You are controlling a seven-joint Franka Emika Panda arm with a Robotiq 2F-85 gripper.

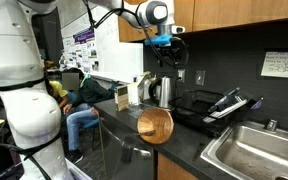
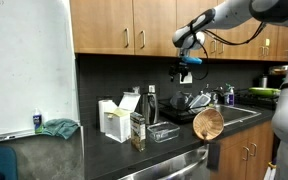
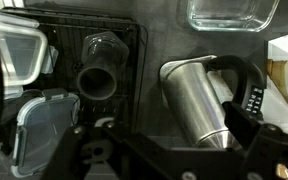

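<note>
My gripper (image 1: 172,60) is open, high above the counter near the upper cabinets, with nothing between its fingers. Well below it, a round wooden bowl (image 1: 155,126) is tipped steeply at the counter's front edge. Exterior view 2 also has this bowl (image 2: 208,124) turned up, its inside facing that camera. A dark cup (image 3: 100,72) shows over the black wire rack in the wrist view, its mouth toward the camera; whether it rests there I cannot tell. The silver kettle (image 3: 196,98) with a black handle stands beside the rack.
Clear glass containers (image 3: 42,128) lie in the rack, and another glass dish (image 3: 229,12) is on the counter. The sink (image 1: 254,150) is to the right of the rack. White boxes (image 2: 117,122) stand at the counter's other end.
</note>
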